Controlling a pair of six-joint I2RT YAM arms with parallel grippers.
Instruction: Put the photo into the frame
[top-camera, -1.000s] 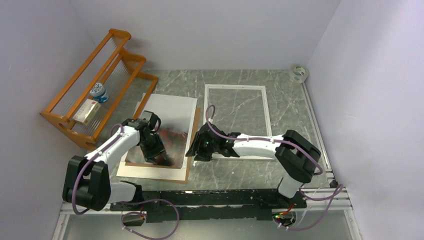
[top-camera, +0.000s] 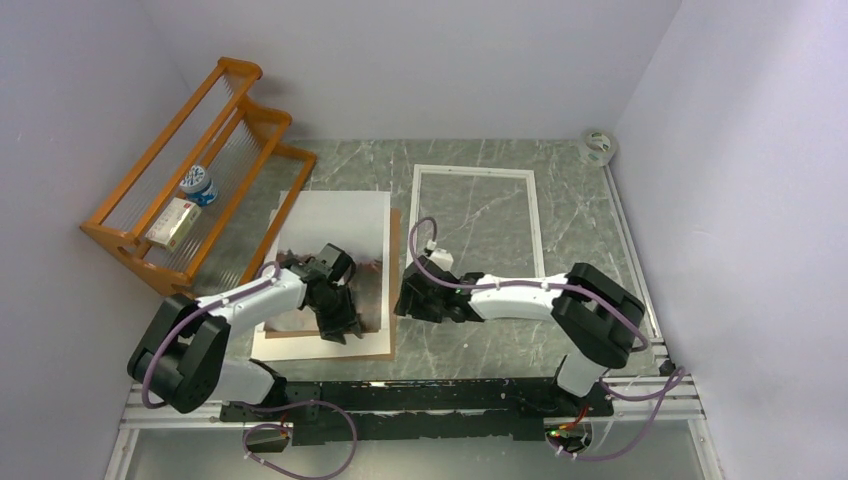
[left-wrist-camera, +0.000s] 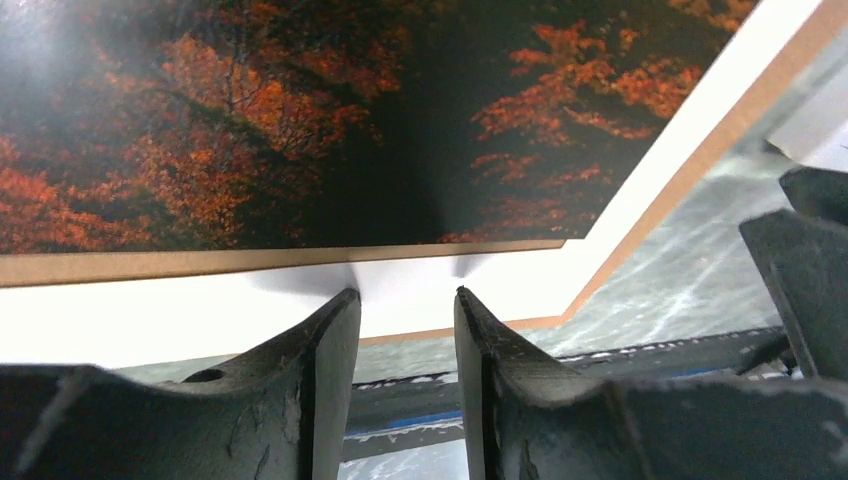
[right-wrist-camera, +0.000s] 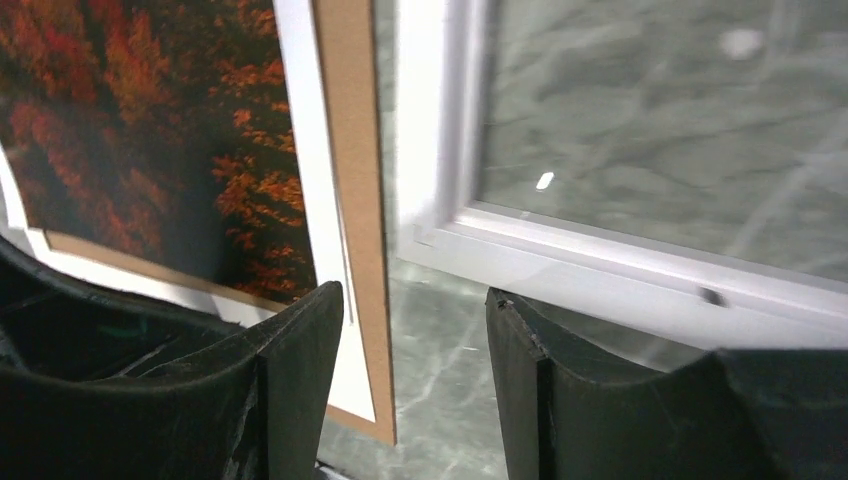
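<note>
The photo, dark with orange autumn trees, lies on a white sheet with a brown backing board on the left half of the table. My left gripper is over the photo's lower edge, partly covering it. In the left wrist view its fingers stand apart above the white border, nothing between them. The white picture frame lies to the right, empty, the grey table showing through it. My right gripper is low between the board's right edge and the frame's near-left corner, its fingers apart and empty.
A wooden shelf stands at the left, overlapping the white sheet, with a blue-and-white tub and a small box on it. A tape roll sits at the back right. Bare table surrounds the frame's right side.
The board's near end has swung right and its edges now run straighter. The left gripper has moved right and nearer; the right gripper has shifted right. The frame sits slightly farther right.
</note>
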